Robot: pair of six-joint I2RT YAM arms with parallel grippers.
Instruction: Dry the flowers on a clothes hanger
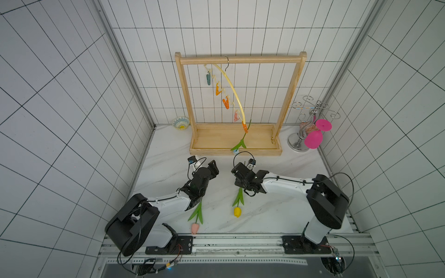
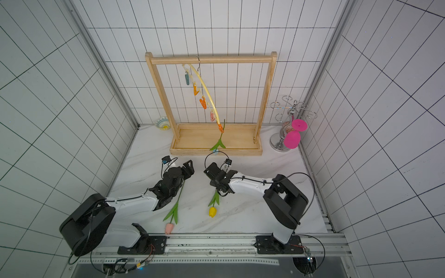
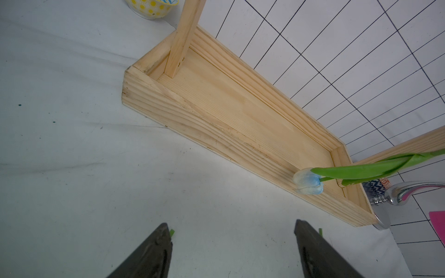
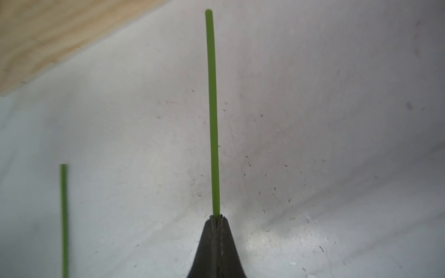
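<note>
My right gripper is shut on the green stem (image 4: 212, 115) of the yellow tulip (image 1: 237, 212), low over the table; the bare stem end points out past the fingertips. My left gripper stands open, nothing between its fingers. A pink tulip (image 1: 195, 228) lies on the table, its stem running up towards the left gripper. From the rack's bar hangs a tilted yellow hanger (image 1: 235, 91) with a blue clip (image 1: 208, 78), two orange clips (image 1: 225, 102) and a pink clip (image 1: 236, 115). An orange clip (image 1: 245, 127) at its low end holds a pale blue tulip (image 3: 308, 181) head down.
The wooden rack (image 1: 217, 151) stands at the back. Left of it is a small patterned bowl (image 1: 180, 122); to its right stands a metal stand (image 1: 298, 142) with pink discs (image 1: 313, 139). White table (image 1: 287, 208) is clear at the right front.
</note>
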